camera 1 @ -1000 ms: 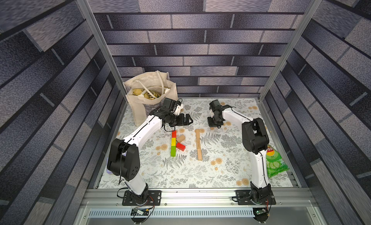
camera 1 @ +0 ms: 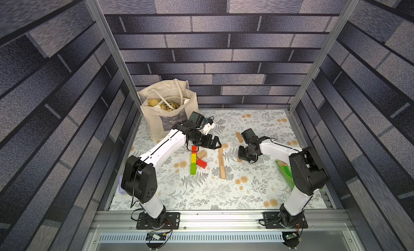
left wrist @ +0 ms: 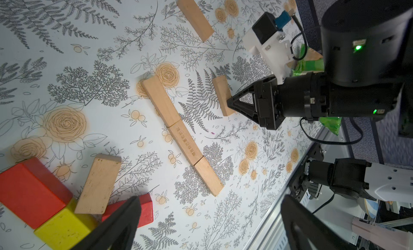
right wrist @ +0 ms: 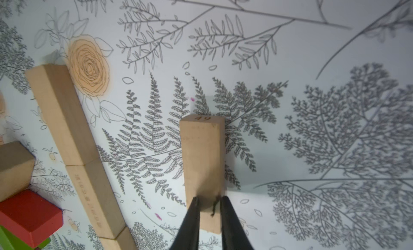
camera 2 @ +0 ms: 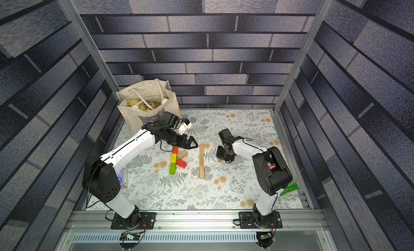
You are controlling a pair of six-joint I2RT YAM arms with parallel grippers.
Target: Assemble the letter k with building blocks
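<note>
My right gripper is shut on one end of a plain wooden block (right wrist: pixel 201 151), to the right of a straight line of three wooden blocks (left wrist: pixel 185 136). Another wooden block (left wrist: pixel 195 17) lies loose farther back. At the left, a coloured column has a red block (camera 1: pixel 194 148), a yellow block (camera 1: pixel 193 157) and a green block (camera 1: pixel 193 169). Against its right side lie a slanting wooden block (camera 1: pixel 201 154) and a slanting red block (camera 1: pixel 201 163). My left gripper (camera 1: pixel 217 143) hangs open above the far end of the wooden line, empty.
A cloth bag (camera 1: pixel 151 117) stands at the back left. At the right edge lies a green snack bag (camera 2: pixel 290 188), partly behind the right arm. A purple-and-white box (camera 2: pixel 123 177) sits by the left arm. The front of the table is clear.
My right arm has come forward and right, with a wooden block now in its grip; the loose block behind it is uncovered. My left gripper has shifted slightly right and forward.
</note>
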